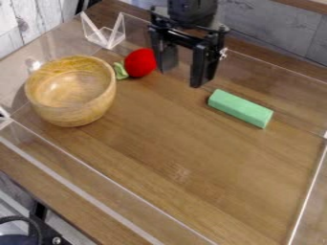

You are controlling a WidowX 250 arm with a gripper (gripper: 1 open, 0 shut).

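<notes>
The black gripper (185, 59) hangs at the top middle of the camera view, over the table behind the objects; whether its fingers are open or shut is unclear. Just left of it lies a red round object (141, 63) with a small green part beside it. A green block (240, 109) lies to the lower right of the gripper. A wooden bowl (69, 93) sits at the left.
A clear plastic V-shaped piece (105, 33) stands at the back left. The wooden table (179, 182) is clear across the middle and front. A grey panel wall runs along the back right.
</notes>
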